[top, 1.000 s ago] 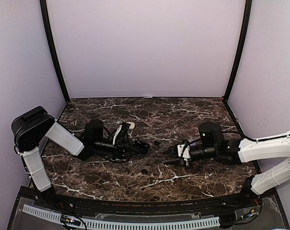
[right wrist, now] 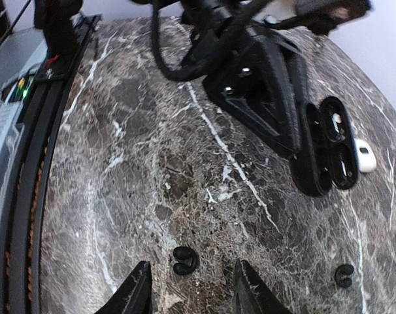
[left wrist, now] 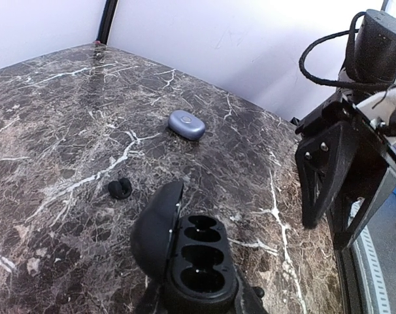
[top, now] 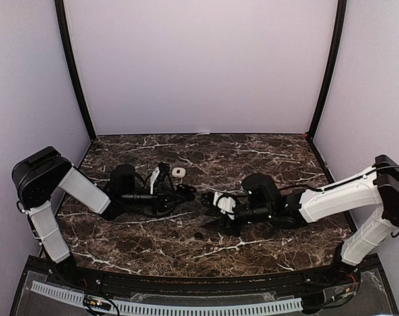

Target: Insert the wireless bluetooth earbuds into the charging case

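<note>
My left gripper (top: 186,193) is shut on the black charging case (left wrist: 201,261), whose lid stands raised and whose visible wells look empty. In the right wrist view the case (right wrist: 329,147) is held above the table at upper right. One black earbud (right wrist: 184,260) lies on the marble between and just beyond the fingertips of my right gripper, which is open and holds nothing. A second black earbud rests farther right; the left wrist view shows an earbud (left wrist: 119,188) left of the case. From above, one earbud (top: 199,236) shows near the right fingertips.
A small pale rounded case (top: 179,172) lies closed behind the left gripper, and a second, lavender one shows in the left wrist view. The marble tabletop (top: 272,151) is bare at the back and right. A dark rail (top: 186,280) runs along the front edge.
The left gripper, with the case, has shifted slightly left.
</note>
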